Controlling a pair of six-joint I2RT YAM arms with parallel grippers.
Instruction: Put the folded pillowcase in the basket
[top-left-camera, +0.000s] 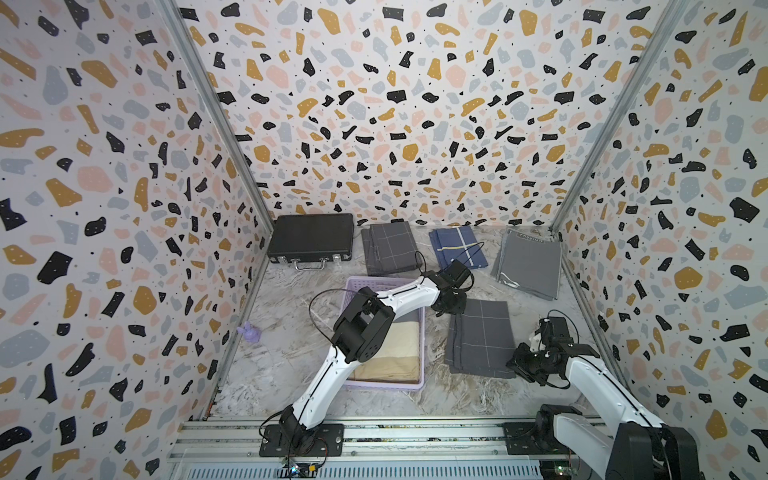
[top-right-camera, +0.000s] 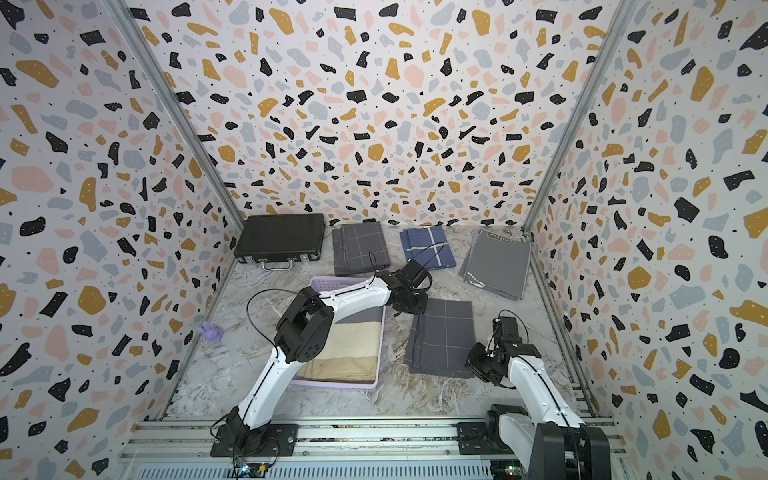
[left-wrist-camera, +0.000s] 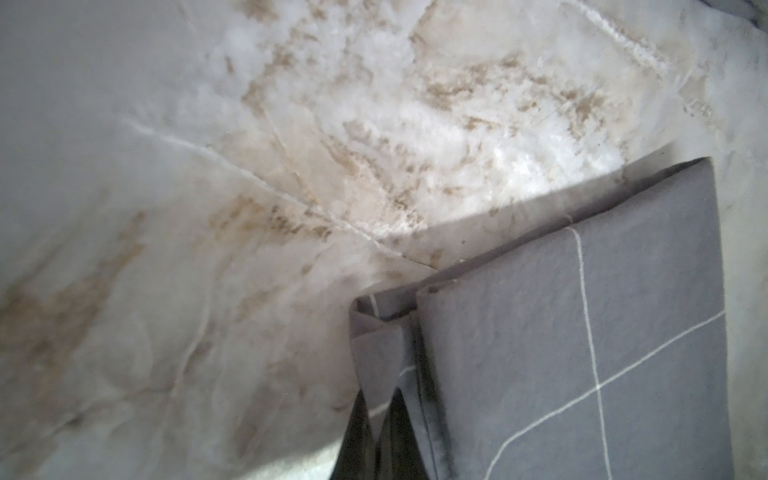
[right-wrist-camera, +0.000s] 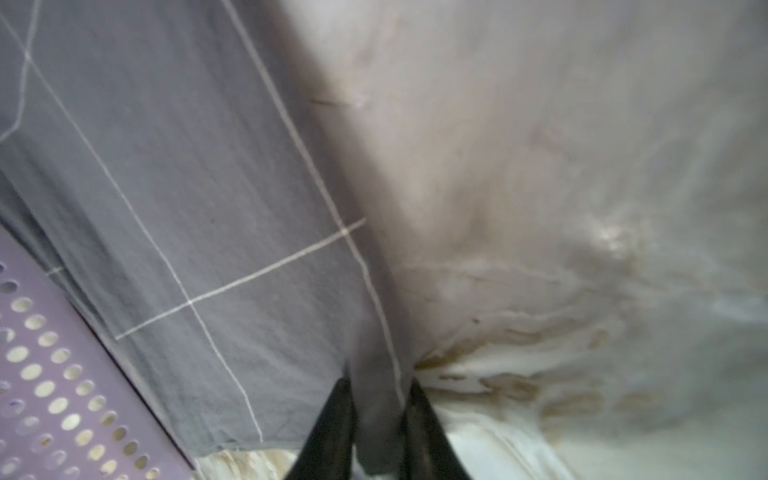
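Note:
The folded grey pillowcase (top-left-camera: 484, 336) with thin white check lines lies flat on the marble table, right of the lilac basket (top-left-camera: 421, 352). At its far left corner stands my left gripper (top-left-camera: 445, 310), its fingertips together over the narrow folded edge (left-wrist-camera: 382, 352) in the left wrist view; whether cloth is pinched there cannot be told. My right gripper (top-left-camera: 516, 369) is at the near right corner. In the right wrist view its fingers (right-wrist-camera: 332, 424) are apart, with the pillowcase's edge (right-wrist-camera: 374, 376) running between them.
Folded beige cloths (top-left-camera: 396, 352) fill part of the basket. Along the back stand a black case (top-left-camera: 310, 236), a grey checked cloth (top-left-camera: 390, 248), a blue cloth (top-left-camera: 458, 246) and a grey stack (top-left-camera: 529, 264). A small purple object (top-left-camera: 249, 332) sits far left.

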